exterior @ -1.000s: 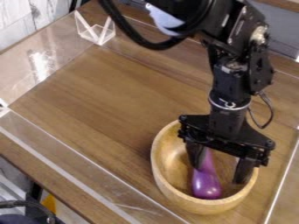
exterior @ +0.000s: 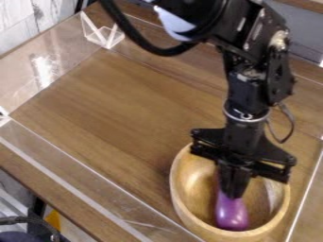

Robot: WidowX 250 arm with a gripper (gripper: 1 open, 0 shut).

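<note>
A wooden bowl (exterior: 190, 194) stands at the lower right of the counter. Inside it lies a purple eggplant-like object (exterior: 231, 212), its upper end hidden under the gripper. My black gripper (exterior: 231, 180) reaches down into the bowl over that upper end. Its fingers are close together; nothing is between them.
The wooden counter (exterior: 113, 113) is clear to the left of the bowl. A clear plastic strip runs along its left edge, with a small clear plastic rack (exterior: 104, 30) at the upper left. Dark cables hang at the lower left.
The gripper's fingers have drawn together from a wider spread. They missed the purple object in the bowl and shut with nothing between them. The purple object has shifted slightly to the right and down in view, and the bowl a little too.
</note>
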